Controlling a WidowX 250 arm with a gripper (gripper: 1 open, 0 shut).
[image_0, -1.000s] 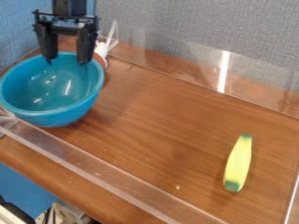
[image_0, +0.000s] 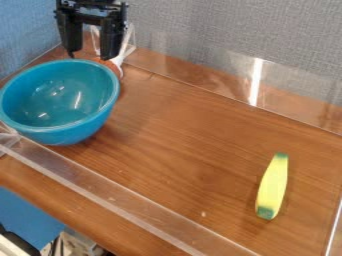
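My black gripper (image_0: 91, 45) is at the top left, open, above the back of a teal bowl (image_0: 59, 115). Behind the bowl, partly hidden by it and by the gripper, is a white and reddish object (image_0: 116, 62) that I cannot make out. A yellow banana-like piece (image_0: 273, 183) with green ends lies at the right of the wooden table (image_0: 174, 170).
The middle of the table is clear. A grey wall (image_0: 227, 35) runs along the back, and a clear strip edges the front of the table.
My gripper has shifted right and slightly upward compared with about a second ago. The bowl and yellow piece look unmoved.
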